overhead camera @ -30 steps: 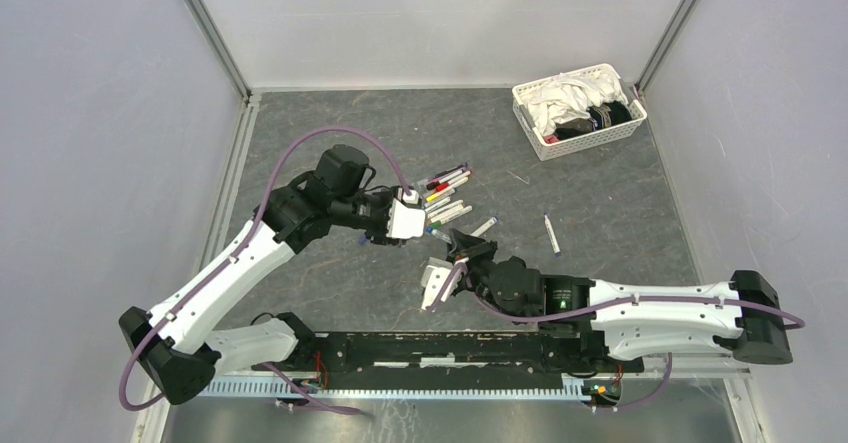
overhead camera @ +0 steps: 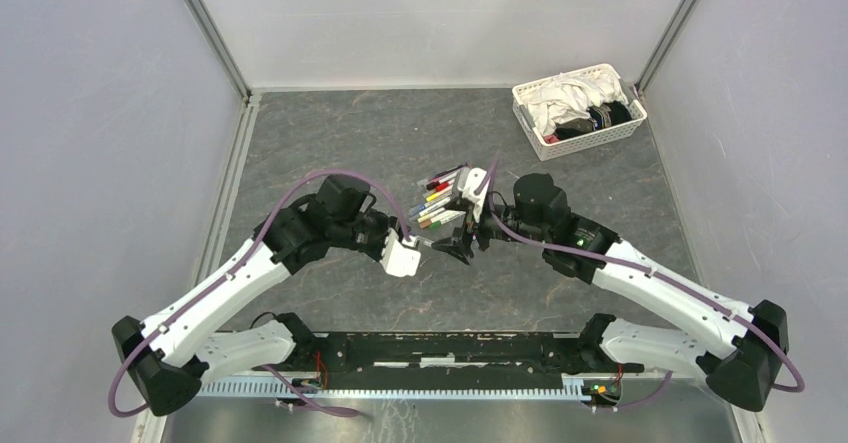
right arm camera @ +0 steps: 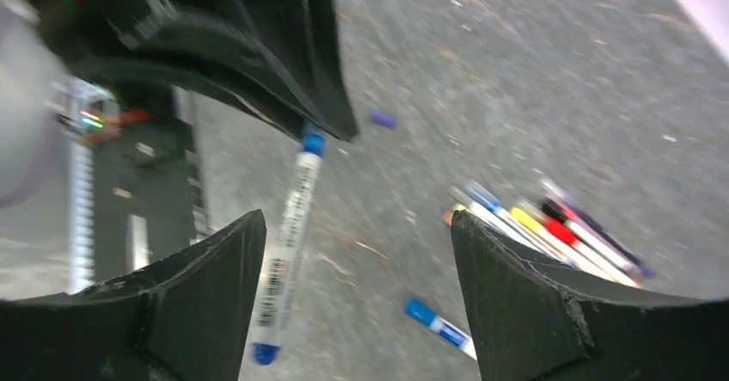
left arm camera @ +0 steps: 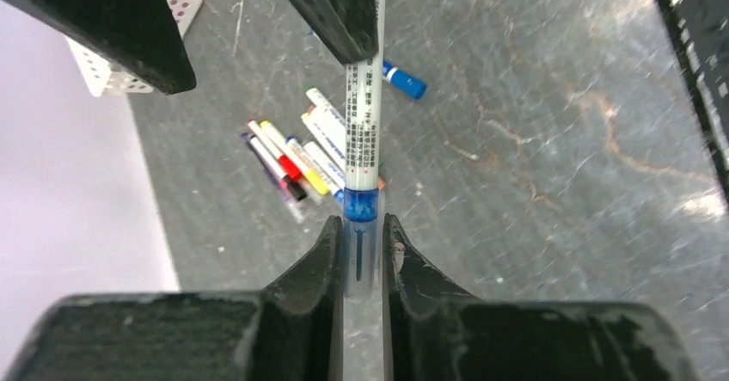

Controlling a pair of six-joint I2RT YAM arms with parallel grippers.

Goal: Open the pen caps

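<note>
A white pen with a blue collar and clear cap [left arm camera: 361, 132] is held up off the table. My left gripper is shut on it at the clear cap end. In the right wrist view the pen [right arm camera: 290, 235] slants away from the left fingers [right arm camera: 322, 97], its blue far end low in the picture. My right gripper stands open with the pen's barrel between its fingers, nearer the left-hand one. From the left wrist, a right finger [left arm camera: 339, 20] crosses in front of the barrel. Both fingertips are largely hidden from above.
Several coloured pens [overhead camera: 440, 198] lie in a row on the grey table beyond the grippers. A small blue cap [right arm camera: 382, 119] and a white pen with a blue end [right arm camera: 438, 325] lie loose. A white basket [overhead camera: 580, 145] with cloth stands at the back right.
My right gripper has swung away from the table's front edge and turned, its forearm now slanting toward the back and covering loose pens. The left gripper has shifted slightly left and toward the front.
</note>
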